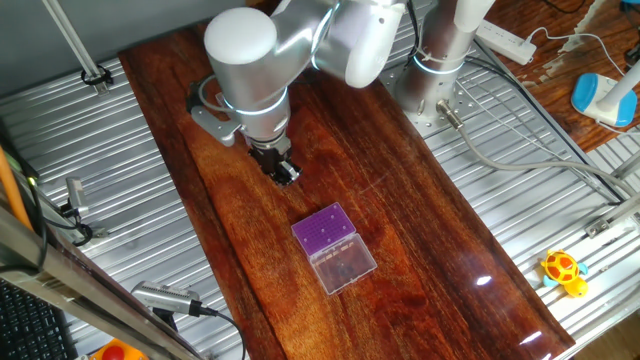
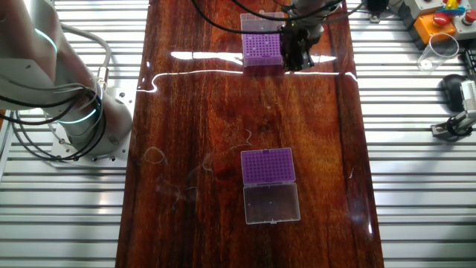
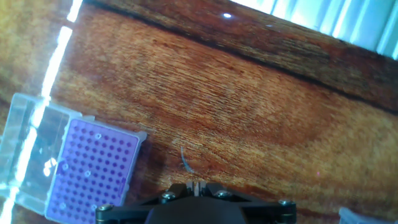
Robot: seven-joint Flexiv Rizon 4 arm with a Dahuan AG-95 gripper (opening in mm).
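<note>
My gripper (image 1: 288, 177) hangs over the wooden board, pointing down. In the wrist view its fingertips (image 3: 196, 188) stand together at the bottom edge, and nothing shows between them. One purple perforated rack box (image 2: 262, 46) lies at the far end, beside the gripper, its clear lid folded open; the wrist view has this box (image 3: 96, 165) at lower left, with several small pale rings in its holes. The arm covers it in exterior view 1. A second purple box (image 2: 268, 167), also with its clear lid (image 2: 271, 203) open, lies nearer, apart from the gripper.
The wooden board (image 1: 430, 270) is largely bare around the boxes. Slatted metal table (image 1: 90, 180) borders it. Dark cables (image 2: 223, 28) cross the far box in exterior view 2. A clear cup (image 2: 439, 50) and a toy turtle (image 1: 562, 267) stand off the board.
</note>
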